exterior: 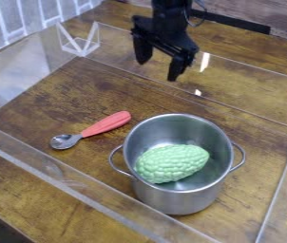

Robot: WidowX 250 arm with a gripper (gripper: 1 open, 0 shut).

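My black gripper (pixel 162 59) hangs at the top centre over the back of the work surface, open, with nothing visible between its fingers. A green bumpy vegetable, like a bitter melon (pixel 172 163), lies inside a steel pot (pixel 181 197) at the lower right. A spoon with a red handle (pixel 105 123) and steel bowl lies to the left of the pot, apart from it.
Clear plastic walls (pixel 15 157) border the wooden work surface (pixel 57 100). The back and left of the surface are mostly free. A white railed object (pixel 26 19) stands at the top left.
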